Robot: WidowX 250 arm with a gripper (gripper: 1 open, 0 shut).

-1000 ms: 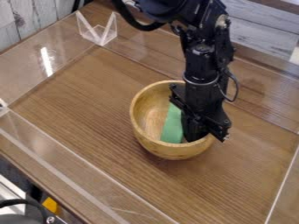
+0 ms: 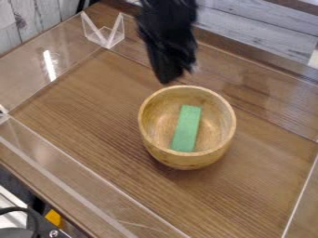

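Note:
A wooden bowl [image 2: 218, 135] sits on the wooden table, right of centre, with a green rectangular object [image 2: 188, 128] lying inside it. Above and behind the bowl, at the top of the view, is the dark, blurred gripper [image 2: 169, 56]. It is clear of the bowl, and whether it is open or shut cannot be made out.
A clear plastic V-shaped object [image 2: 106, 33] stands at the back left. The table [image 2: 81, 112] is bare to the left and in front of the bowl. A pale wooden wall [image 2: 273, 28] bounds the back right.
The gripper has risen up and back from the bowl to the top of the view. The green object still lies in the bowl.

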